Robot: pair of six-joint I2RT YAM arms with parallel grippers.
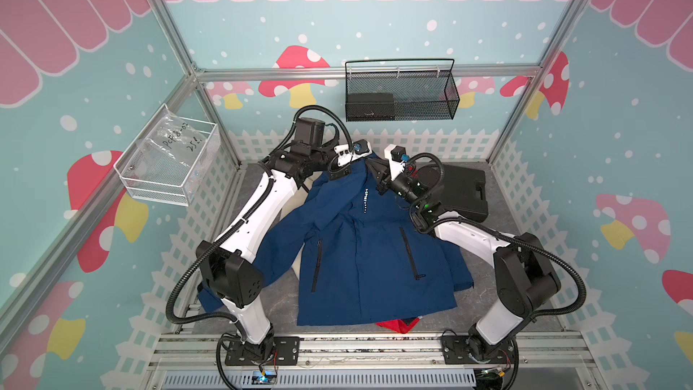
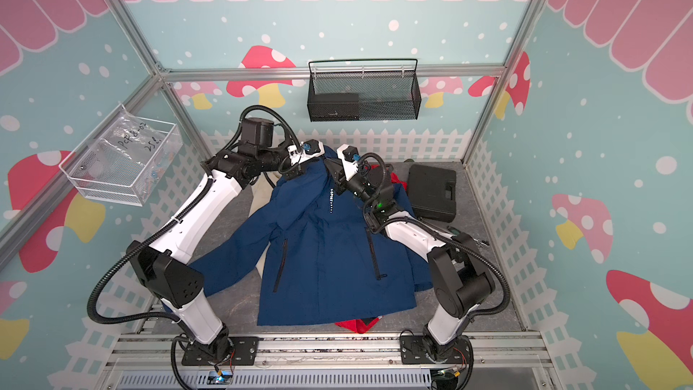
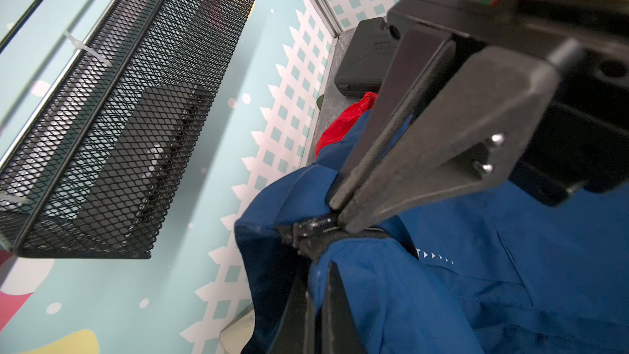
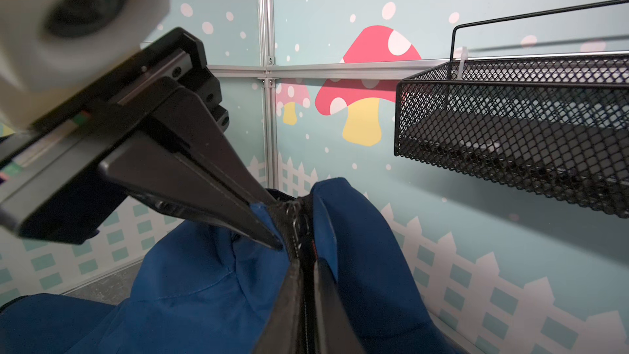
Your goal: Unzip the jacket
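Observation:
The blue jacket (image 1: 375, 274) lies spread with its front up and its collar toward the back wall. In the left wrist view its raised collar (image 3: 281, 200) shows a black zip (image 3: 314, 230) at the top edge. My left gripper is shut on a thin fold of blue cloth beside that zip. My right gripper is at the zip's top from the other side, its fingers (image 4: 281, 308) parted by a narrow gap with black zip tape running between them. Whether the zip pull is between those tips cannot be made out.
A black mesh basket (image 1: 401, 94) hangs on the back wall, close behind the collar. A black case (image 1: 462, 193) rests at the right. Red cloth (image 1: 398, 325) peeks out under the hem. Both arms reach in over the jacket, their grippers close together.

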